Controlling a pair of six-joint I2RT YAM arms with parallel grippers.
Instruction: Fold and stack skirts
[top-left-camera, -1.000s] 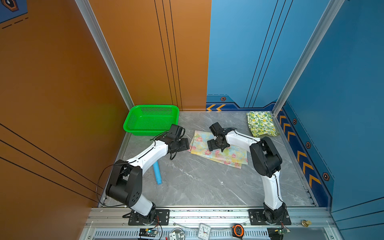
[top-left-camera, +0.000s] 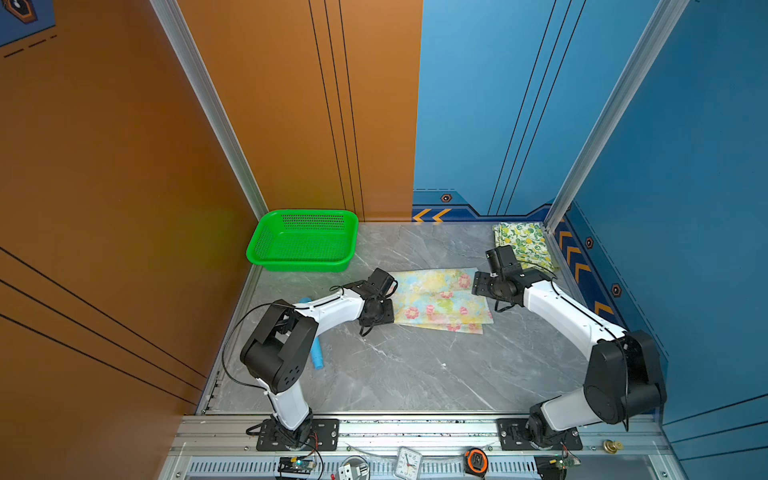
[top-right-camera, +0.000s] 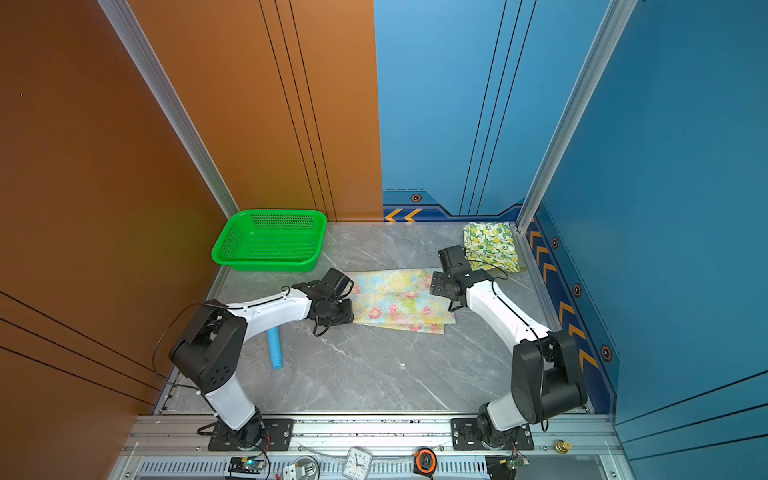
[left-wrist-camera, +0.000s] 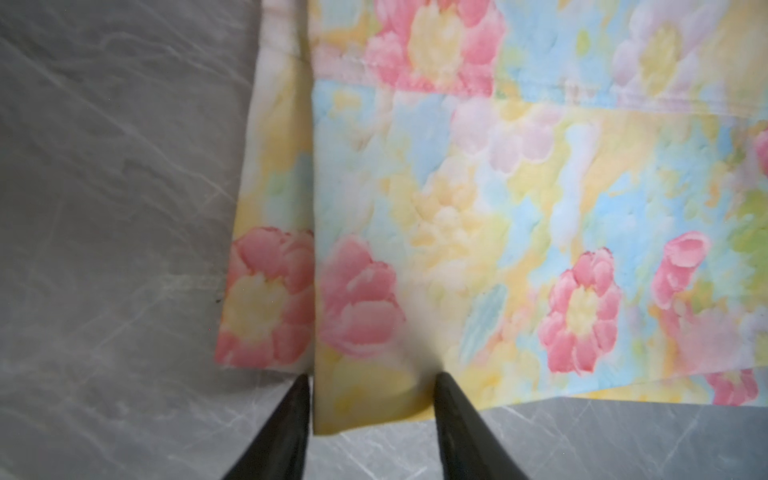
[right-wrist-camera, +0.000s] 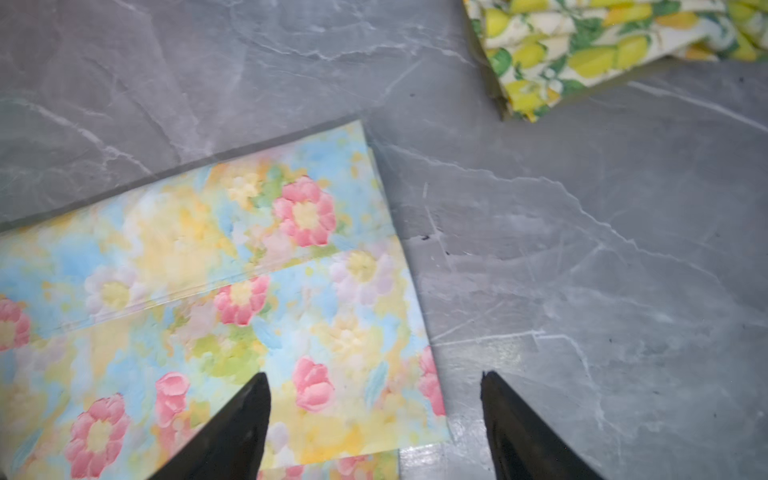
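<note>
A pastel floral skirt (top-left-camera: 438, 300) lies flat on the table, folded into a wide strip with an under layer peeking out along its front edge. In the left wrist view, my left gripper is part open at the skirt's near left corner, one finger at each side of that corner. My right gripper stands open near the skirt's right end, its fingers apart, nothing gripped between them. A lemon-print skirt (top-left-camera: 521, 242), folded into a square, rests at the back right, partly behind the right arm in the top left view.
An empty green basket (top-left-camera: 302, 240) stands at the back left. A blue roll (top-left-camera: 316, 352) lies by the left arm. The table's front middle (top-left-camera: 424, 368) is clear.
The floral skirt has turned to lie straighter. My left gripper has moved right and toward the front, onto its left end; my right gripper has swung right, from mid-skirt to its right end.
</note>
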